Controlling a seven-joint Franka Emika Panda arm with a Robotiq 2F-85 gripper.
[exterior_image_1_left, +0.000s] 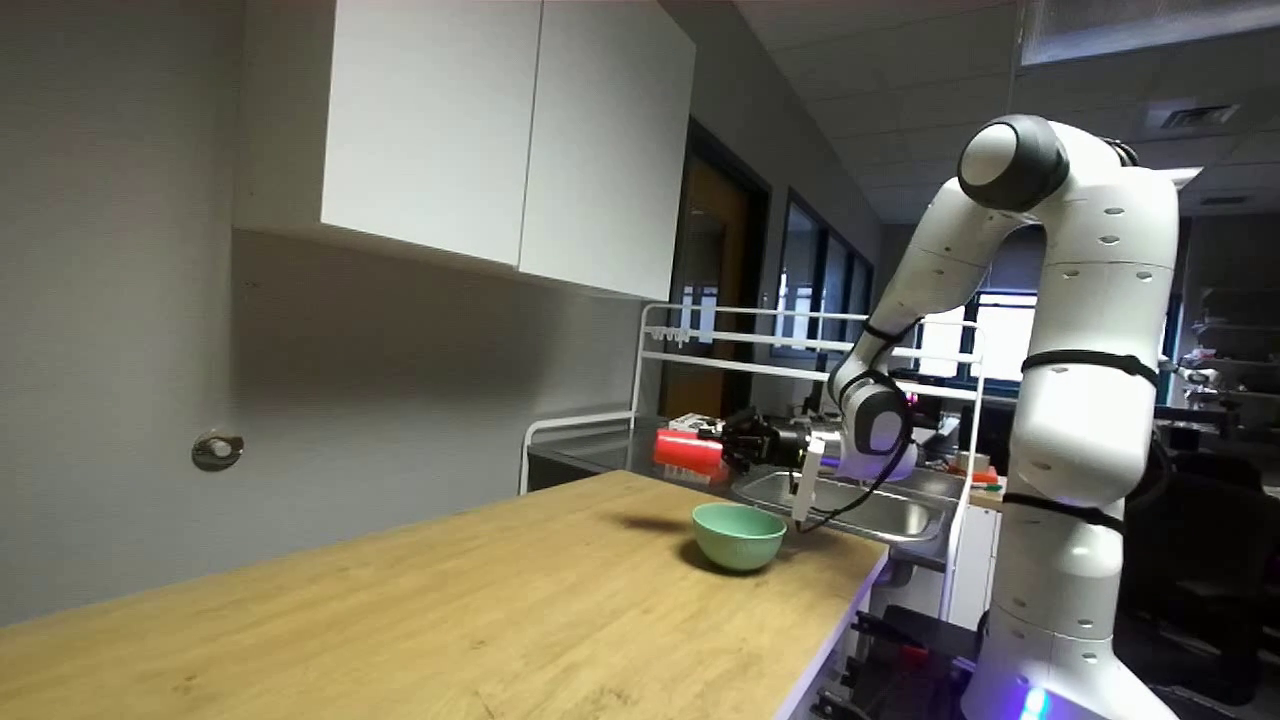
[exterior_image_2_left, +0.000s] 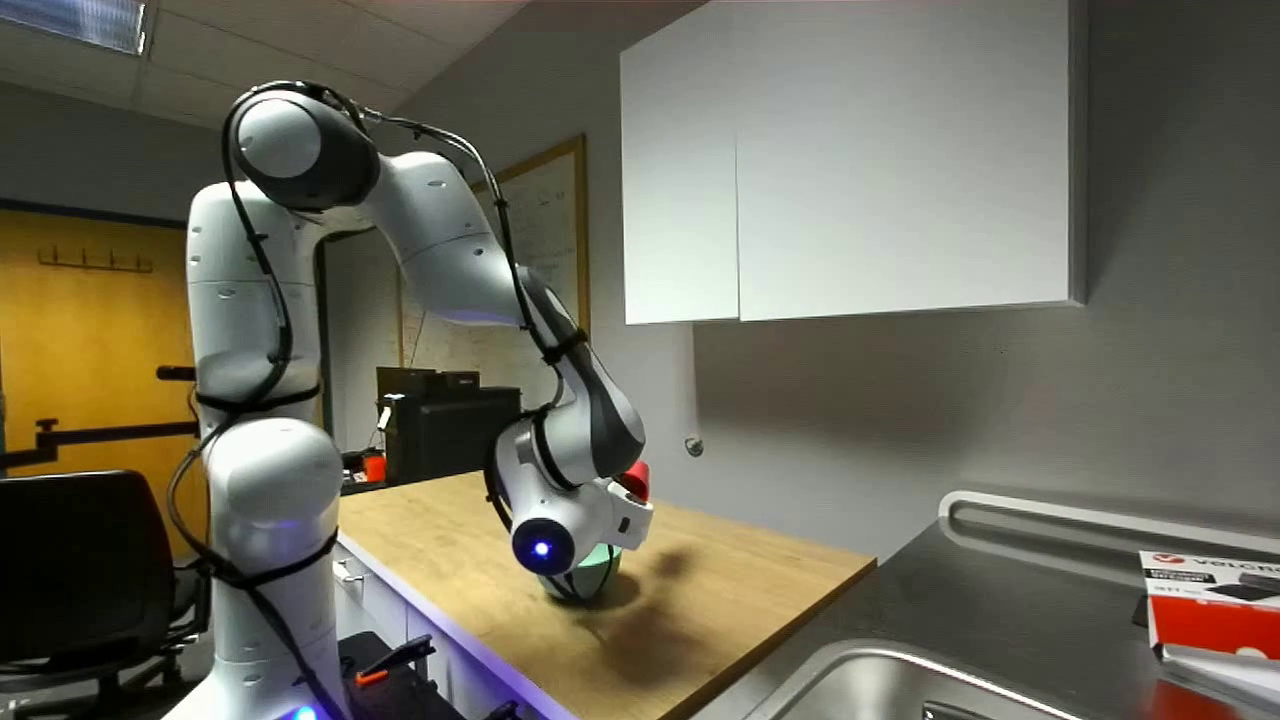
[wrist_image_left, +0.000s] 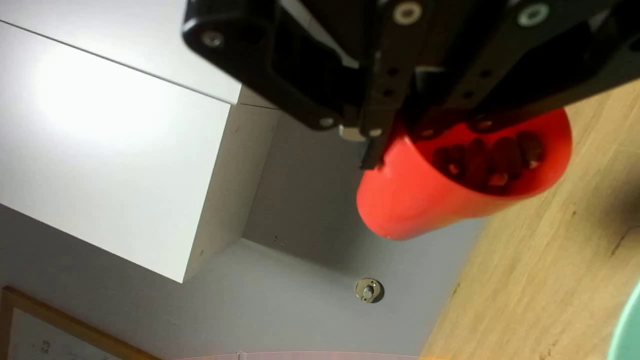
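Note:
A red cup (wrist_image_left: 414, 192) is gripped at its rim by my gripper (exterior_image_1_left: 720, 442), which is shut on it. In the wrist view several dark reddish-brown pieces (wrist_image_left: 504, 159) show inside the cup. The cup (exterior_image_1_left: 687, 451) lies tilted almost on its side in the air, above and slightly left of a green bowl (exterior_image_1_left: 738, 536) in exterior view 1. Only a sliver of the bowl (wrist_image_left: 628, 336) enters the wrist view. From exterior view 2, the arm covers most of the bowl (exterior_image_2_left: 596, 562) and the cup (exterior_image_2_left: 636, 480). The bowl's inside is hidden.
The wooden counter (exterior_image_1_left: 396, 612) is bare apart from the bowl. Beyond it lie a metal sink (exterior_image_1_left: 882, 510) and a white rack (exterior_image_1_left: 648, 372). A white cabinet (exterior_image_1_left: 432, 132) hangs on the wall above. A red-and-white box (exterior_image_2_left: 1212, 612) lies by the sink.

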